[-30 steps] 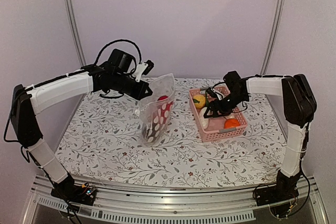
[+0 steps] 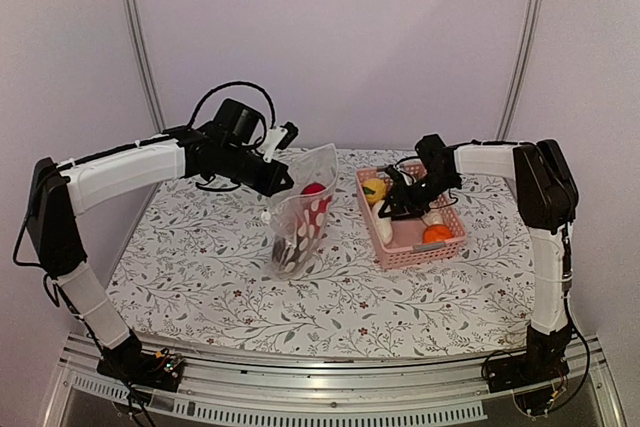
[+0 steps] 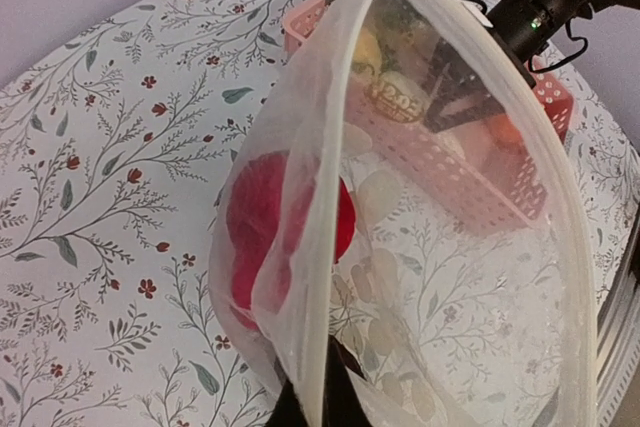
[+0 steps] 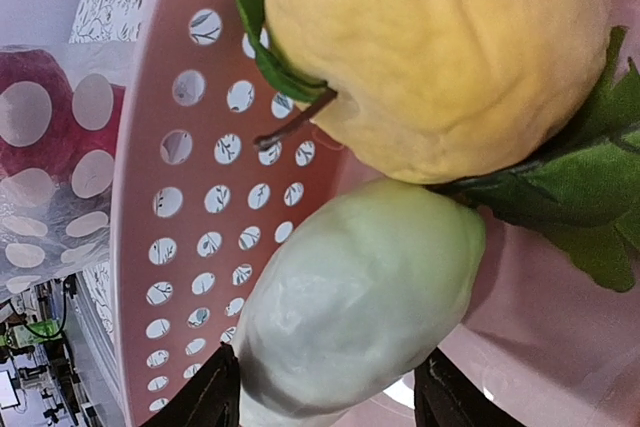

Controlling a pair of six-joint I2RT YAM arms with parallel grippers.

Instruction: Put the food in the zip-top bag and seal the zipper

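Observation:
The clear zip top bag point(image 2: 303, 222) stands upright and agape mid-table, a red food item point(image 3: 262, 222) and something dark inside. My left gripper is shut on the bag's rim, as the left wrist view shows. In the pink basket point(image 4: 150, 277) a pale green-white vegetable point(image 4: 365, 292) lies slanted against the perforated wall. Its near end sits between the parted fingers of my right gripper; whether both touch it I cannot tell. A yellow fruit point(image 4: 430, 47) with green leaves rests right beyond it.
An orange fruit point(image 2: 437, 233) lies at the basket's near right corner, with a pale item point(image 2: 432, 217) behind it. The basket stands just right of the bag. Ahead of both, the patterned tabletop point(image 2: 330, 317) is bare.
My right gripper has shifted left and slightly down over the pale vegetable. The basket has slid slightly left. My left gripper and the bag's top edge moved slightly to the right.

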